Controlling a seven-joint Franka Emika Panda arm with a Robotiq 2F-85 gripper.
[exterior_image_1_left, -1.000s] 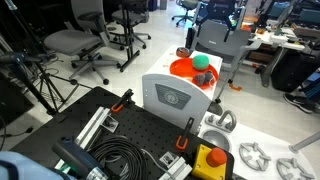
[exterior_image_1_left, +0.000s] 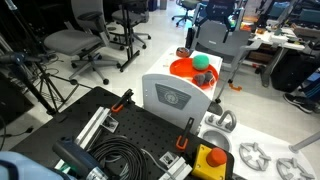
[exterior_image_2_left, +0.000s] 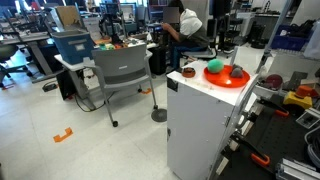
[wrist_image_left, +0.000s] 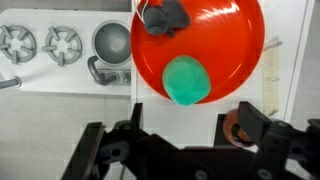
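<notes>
An orange-red plate (wrist_image_left: 235, 45) lies on a white surface. On it rest a round green object (wrist_image_left: 186, 80) and, towards the plate's far side in the wrist view, a dark grey soft-looking object (wrist_image_left: 165, 17). My gripper is open over the white surface, its two black fingers wide apart with nothing between them. In the wrist view the green object is just ahead of the gap between the fingers. Both objects also show in exterior view 1, the green one (exterior_image_1_left: 201, 61) beside the grey one (exterior_image_1_left: 203, 78).
A brown round item (wrist_image_left: 235, 130) sits beside the plate, partly covered by a finger. A small sink (wrist_image_left: 112, 43) with a faucet and burners (wrist_image_left: 65, 40) lie to the left in the wrist view. A grey chair (exterior_image_2_left: 122, 70) stands nearby.
</notes>
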